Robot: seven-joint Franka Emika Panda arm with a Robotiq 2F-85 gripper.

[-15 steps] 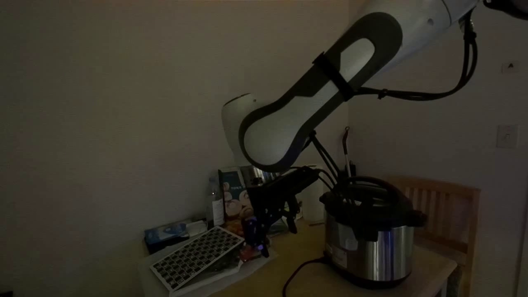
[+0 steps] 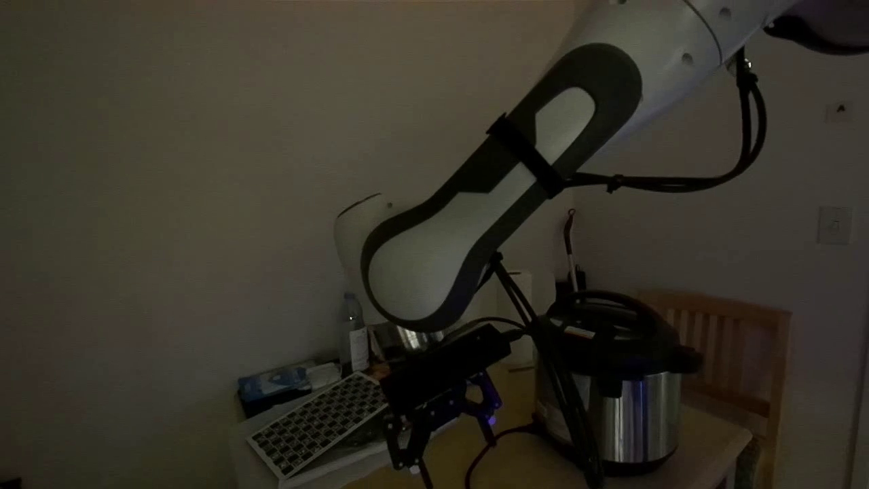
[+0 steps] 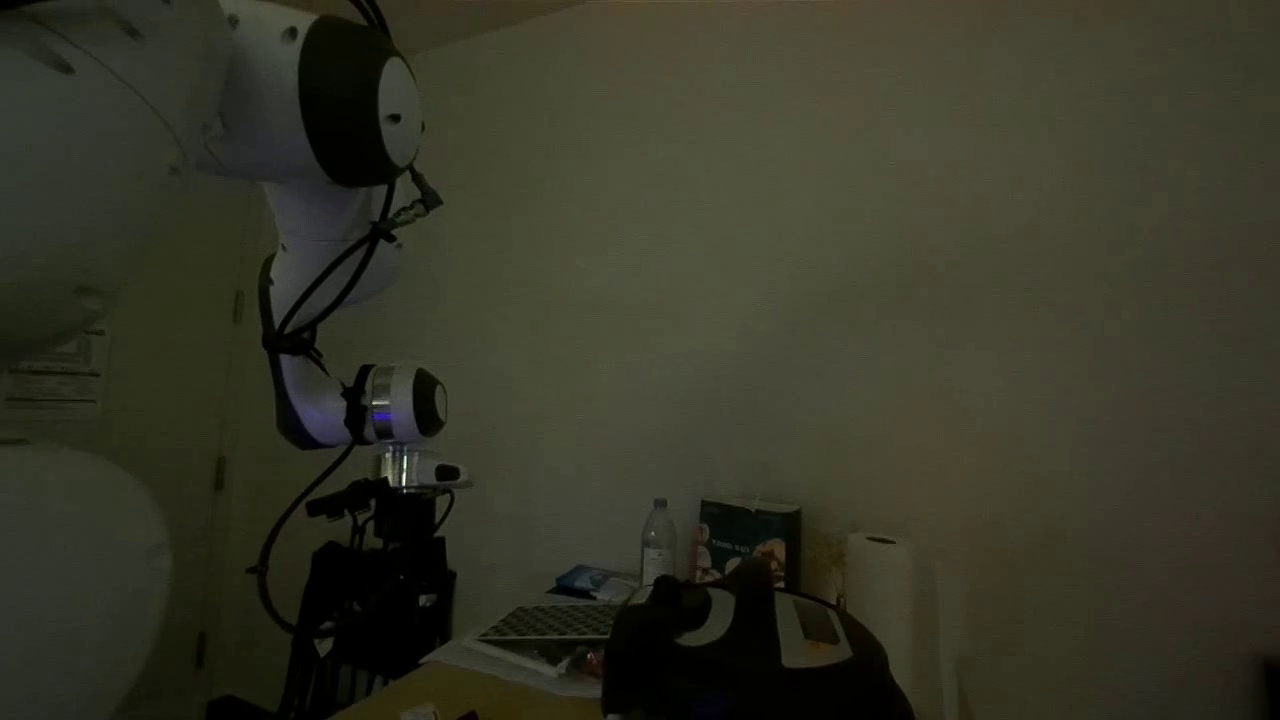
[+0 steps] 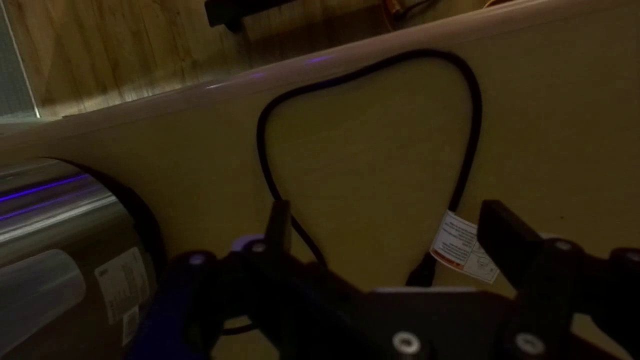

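In the wrist view my gripper stands open above the table, with its two dark fingers wide apart and nothing held. Below it a black power cord (image 4: 474, 126) lies in a loop on the table. The cord's plug end (image 4: 423, 273) and a white tag (image 4: 462, 243) show close to the right finger, partly hidden by the gripper body. A steel pressure cooker (image 4: 66, 240) stands to the left in that view. From the first exterior side, the cooker (image 2: 627, 415) is upright with its black lid on, right of my gripper (image 2: 452, 447).
A checkered calibration board (image 2: 322, 424) rests tilted on the table's left side, near a bottle (image 2: 354, 334) and a blue packet (image 2: 274, 379). Beyond the cooker is a wooden chair (image 2: 733, 342). In the wrist view, bare table lies inside and right of the cord loop.
My arm has come down and slightly left in the first exterior view. The gripper has dropped lower in front of the table, and its fingers appear wider apart than before.
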